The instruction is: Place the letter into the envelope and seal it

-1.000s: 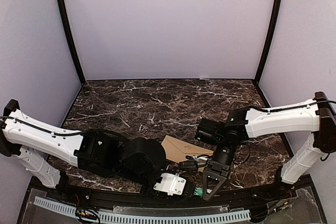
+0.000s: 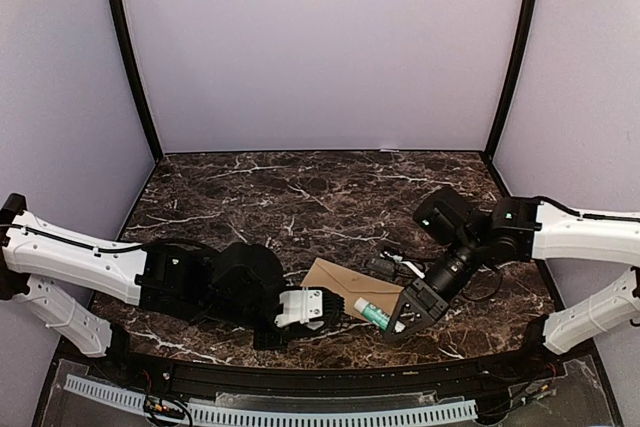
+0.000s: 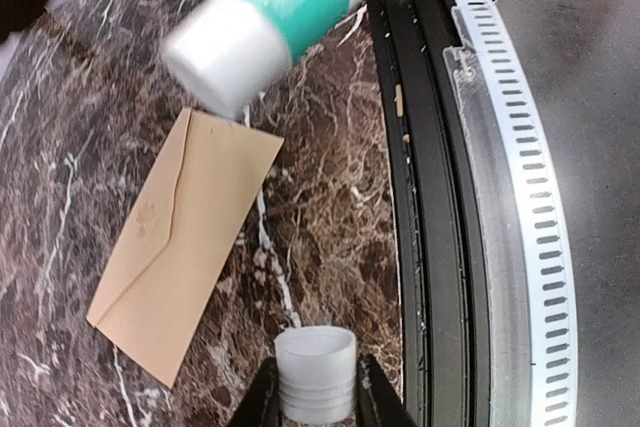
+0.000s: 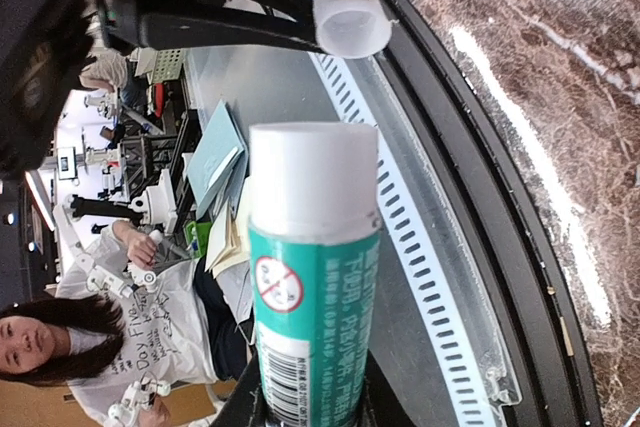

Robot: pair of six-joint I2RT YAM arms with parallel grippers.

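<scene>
The tan envelope (image 2: 330,282) lies on the marble table, its flap side up in the left wrist view (image 3: 185,237). My right gripper (image 2: 400,319) is shut on a teal glue stick (image 4: 310,317), whose white end points left in the top view. My left gripper is shut on a white cap (image 3: 315,367), just left of the glue stick, which is apart from it. No separate letter can be made out.
The table's front edge (image 3: 410,247) runs close below both grippers, with a slotted rail (image 2: 320,412) beyond it. The back of the table (image 2: 320,177) is clear.
Both grippers have moved back, away from the front edge in the top view, the left one also leftwards, showing more of the glue stick between them.
</scene>
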